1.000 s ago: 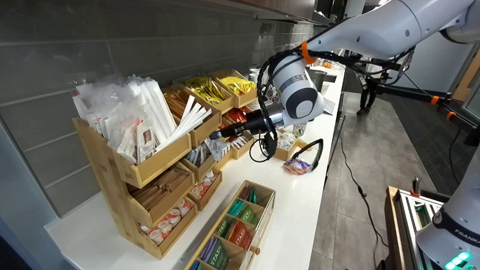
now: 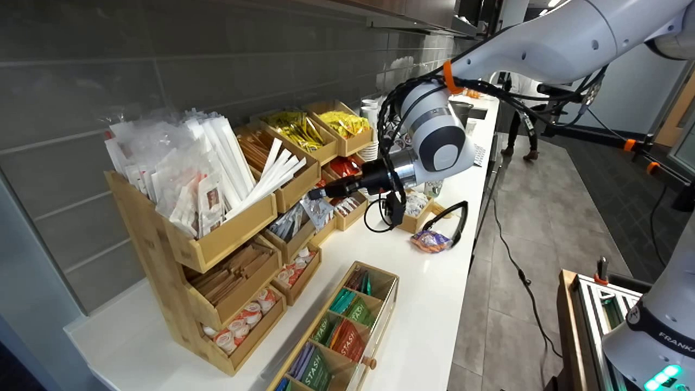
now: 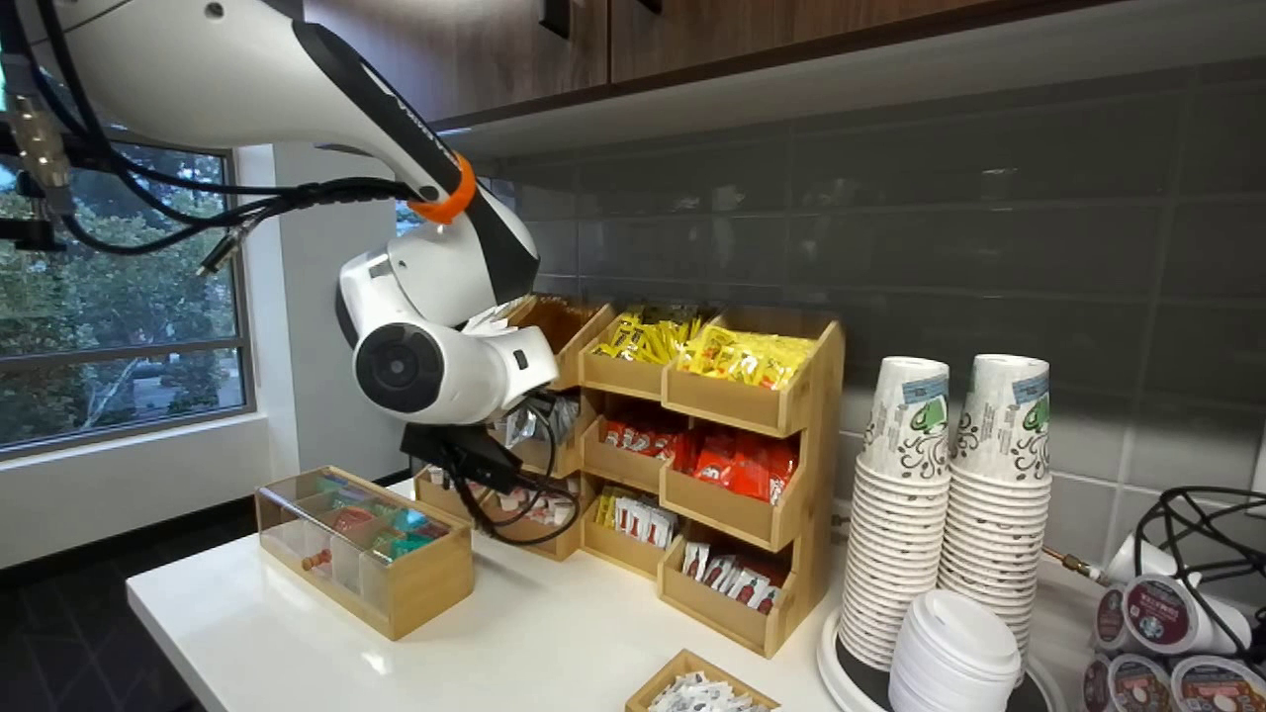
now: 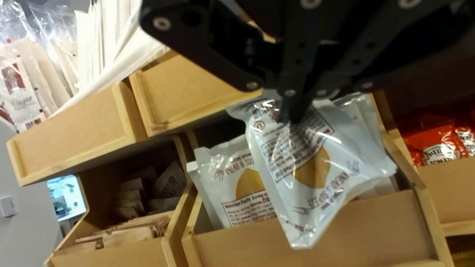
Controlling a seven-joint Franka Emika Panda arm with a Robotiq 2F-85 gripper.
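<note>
In the wrist view my gripper is shut on the upper part of a silvery condiment packet (image 4: 329,182). The film creases around the fingertips, and the packet hangs tilted, its lower corner in front of the bin's front wall. Another similar packet (image 4: 242,191) leans inside that wooden bin (image 4: 320,236), partly behind the held one. From exterior view 1, the gripper (image 2: 314,194) points at the middle tier of the shelf, the held packet (image 2: 318,212) below its tip. The arm hides the fingertips in exterior view 2.
White-wrapped cutlery (image 2: 260,182) juts out from the upper tier close to the gripper. A tea box (image 2: 352,319) stands on the counter (image 2: 417,293) in front of the shelf. Open counter lies right of the tea box. Stacked cups (image 3: 902,510) stand beyond the shelf.
The gripper and the packet have shifted slightly right in exterior view 1, a little out from the shelf. A person in the background has also moved.
</note>
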